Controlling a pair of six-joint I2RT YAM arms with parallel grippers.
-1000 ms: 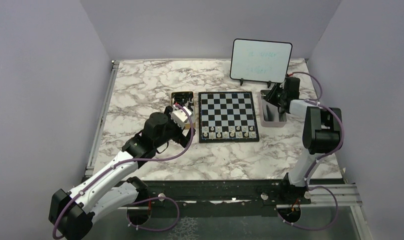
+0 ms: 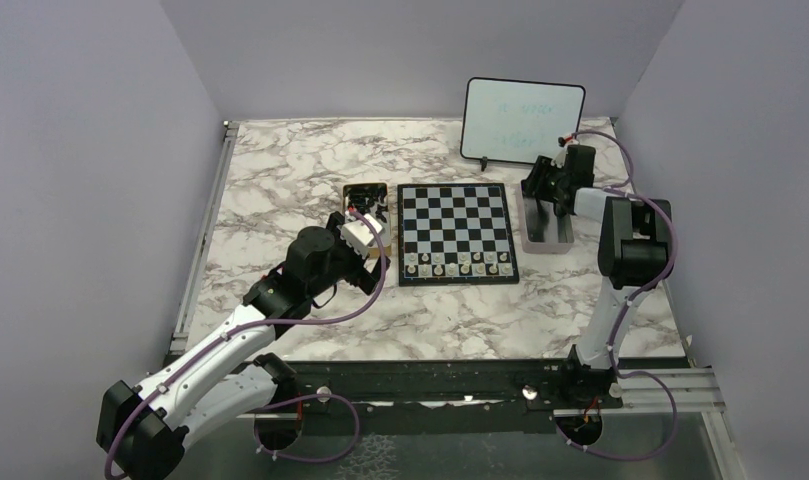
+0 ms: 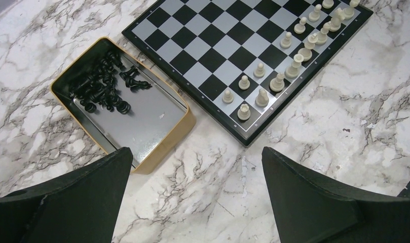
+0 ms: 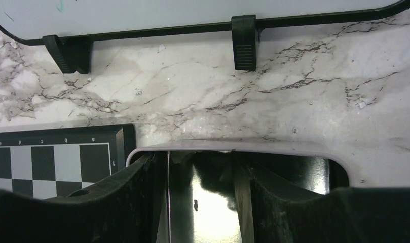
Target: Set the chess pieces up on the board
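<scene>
The chessboard [image 2: 456, 222] lies mid-table. White pieces [image 3: 262, 97] stand upright in two rows along its near edge; one bare square breaks their pawn row. Dark pieces [image 3: 109, 86] lie jumbled at the far end of the yellow-rimmed box [image 3: 167, 140], left of the board. My left gripper is open above the marble near that box, nothing between its fingers. Over the far end of the pale-rimmed bin [image 4: 294, 148], my right gripper is open, fingertips low at the far wall. Faint pale shapes by that wall may be a piece or reflections; I cannot tell.
A whiteboard [image 2: 523, 120] on black feet [image 4: 245, 43] stands just behind the pale-rimmed bin. The board's right edge runs close beside that bin. Bare marble [image 2: 410, 325] lies in front of the board, and more is free at the back left.
My right gripper has shifted a little left and toward the far end of the bin, its arm following. The left arm and the pieces on the board look unmoved.
</scene>
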